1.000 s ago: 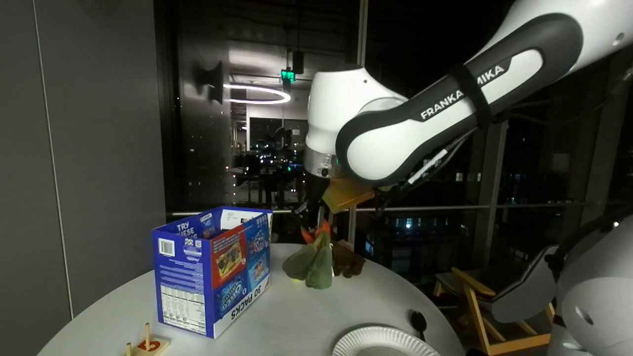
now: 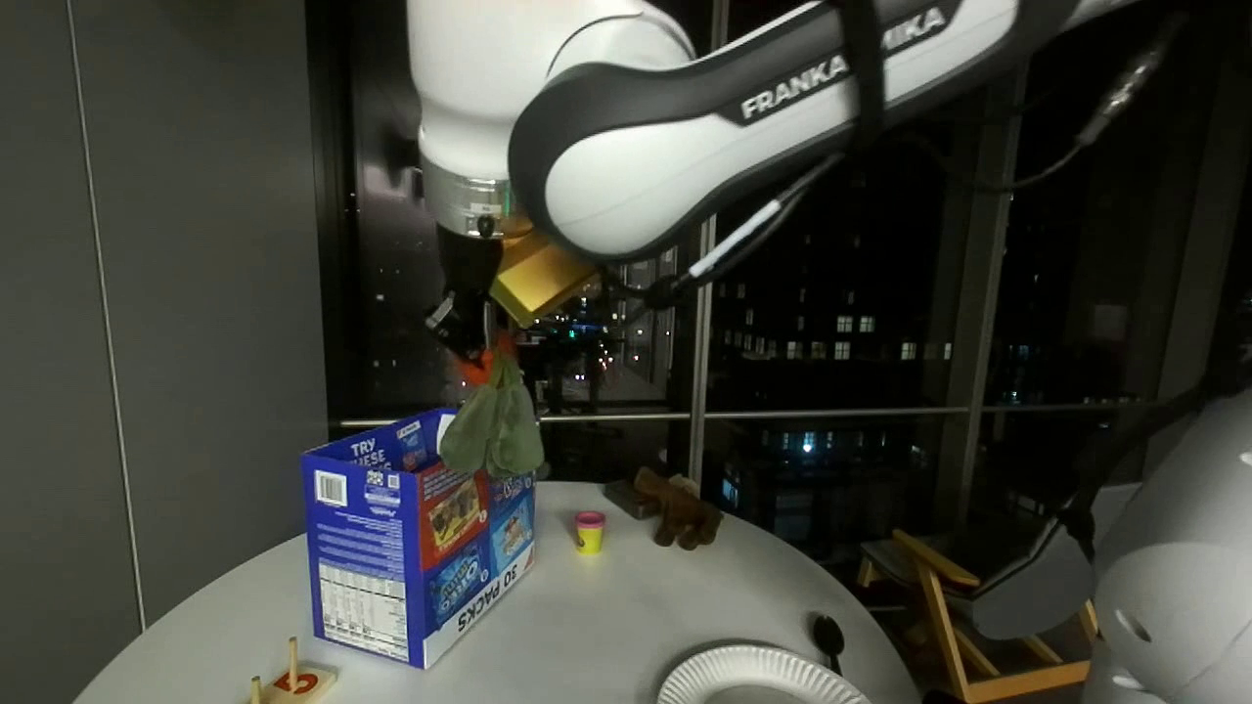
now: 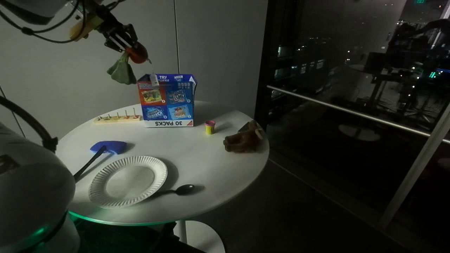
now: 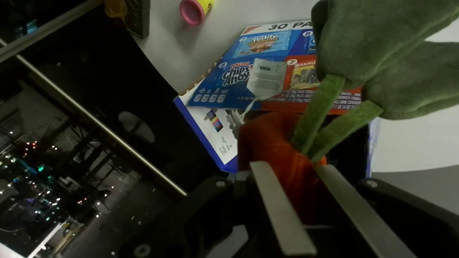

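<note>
My gripper is shut on the orange body of a plush toy (image 4: 277, 142) that looks like a vegetable, with two big green leaves (image 4: 387, 51). In exterior view 1 the leaves (image 2: 495, 424) hang down in front of the upper edge of a blue snack box (image 2: 366, 563). The open-topped box (image 3: 168, 101) stands on the table below the toy. A white tag (image 4: 267, 79) dangles from the toy, seen against the box's printed side in the wrist view. Whether the toy touches the box cannot be told.
A small yellow tub with a pink lid (image 3: 209, 127) and a brown plush (image 3: 244, 139) sit right of the box. Nearer are a paper plate (image 3: 99, 187), a dark spoon (image 3: 184, 189) and a blue spatula (image 3: 110, 146). A wooden peg board (image 3: 118, 118) lies left of the box.
In exterior view 1 the arm has risen and swung left, carrying the toy from beside the brown plush to the box's upper edge. The yellow tub is now uncovered; the box has stayed put.
</note>
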